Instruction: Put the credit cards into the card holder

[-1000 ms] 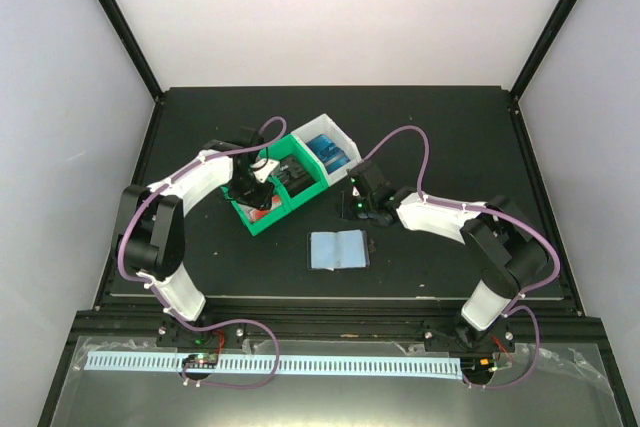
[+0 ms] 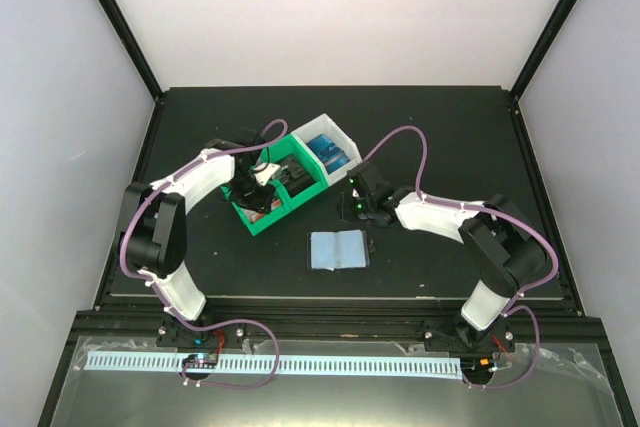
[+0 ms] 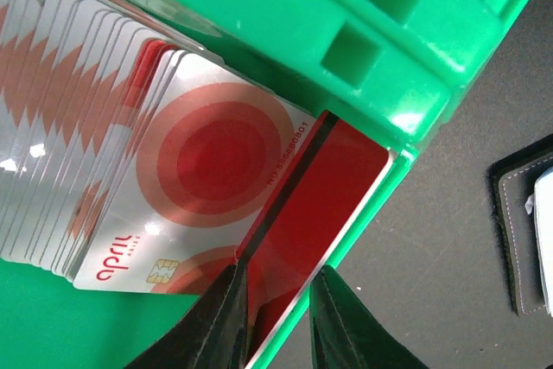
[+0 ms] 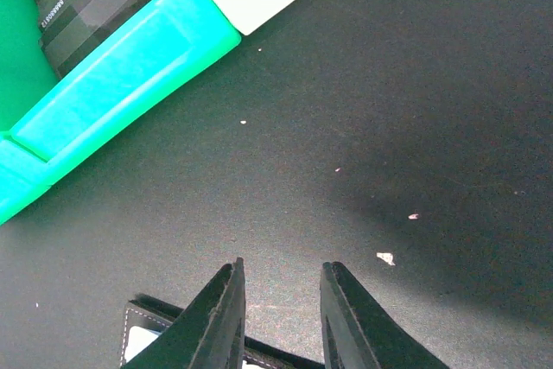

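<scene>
A red card (image 3: pixel 337 179) with a black stripe leans along the green wall, in front of a row of white-and-red cards (image 3: pixel 216 153) in the bin. The left gripper is over the front end of the bin, its fingers on either side of the red card's lower part and the wall; whether they grip either is unclear. In the top view the open card holder (image 2: pixel 338 250), with pale blue leaves, lies on the table. My right gripper hovers between bin and holder, open, with nothing between its fingers.
Dark cards (image 2: pixel 292 176) fill the middle compartment of the green bin (image 2: pixel 290 209), and blue cards (image 2: pixel 327 151) stand in the white bin (image 2: pixel 345 174) adjoining it. The dark table is clear behind the right arm and around the holder.
Over the last second the left gripper has shifted very slightly above the front compartment. The right arm, the bins and the holder look unmoved.
</scene>
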